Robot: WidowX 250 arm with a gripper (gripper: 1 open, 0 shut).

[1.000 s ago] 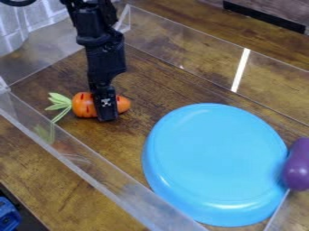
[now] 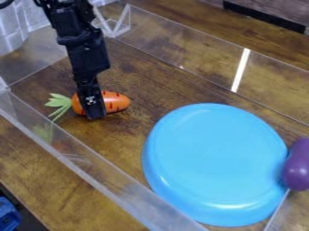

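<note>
An orange toy carrot [image 2: 115, 101] with pale green leaves [image 2: 58, 105] lies on the wooden surface at the left. The black gripper [image 2: 89, 103] comes down from the upper left onto the carrot's body, its lower end overlapping it. Whether its fingers are open or closed around the carrot is hard to make out.
A large blue plate [image 2: 211, 162] fills the lower right, with a purple object [image 2: 295, 167] at its right edge. Clear plastic walls edge the area. The wooden floor between carrot and plate and toward the back is free.
The gripper has shifted a little to the left over the carrot and is more tilted. The carrot stays in about the same place.
</note>
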